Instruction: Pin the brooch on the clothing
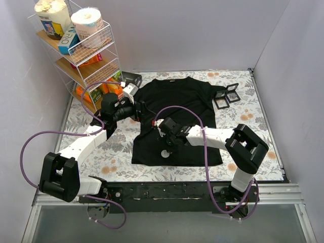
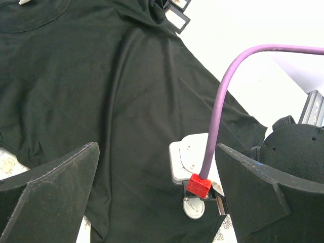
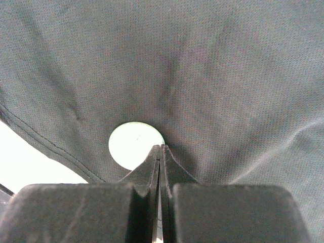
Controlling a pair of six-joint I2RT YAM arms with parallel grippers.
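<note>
The black shirt (image 1: 174,91) lies spread on the table, and the brooch, a round white disc (image 1: 165,153), rests flat on its lower part. In the right wrist view my right gripper is shut, with nothing showing between its fingers. Its tips overlap the right edge of the white brooch (image 3: 132,144); whether they press on it I cannot tell. Beyond the shirt's left side my left gripper (image 1: 147,110) hangs open and empty. Its wrist view shows the brooch (image 2: 193,208) just below the right gripper's body. Any pin under the disc is hidden.
An open black case (image 1: 228,96) sits by the shirt's upper right. At the left back stands a wire shelf (image 1: 83,61) loaded with rolls and boxes. Purple cables (image 1: 206,167) loop over both arms. Patterned tablecloth (image 1: 119,167) is bare at the lower left.
</note>
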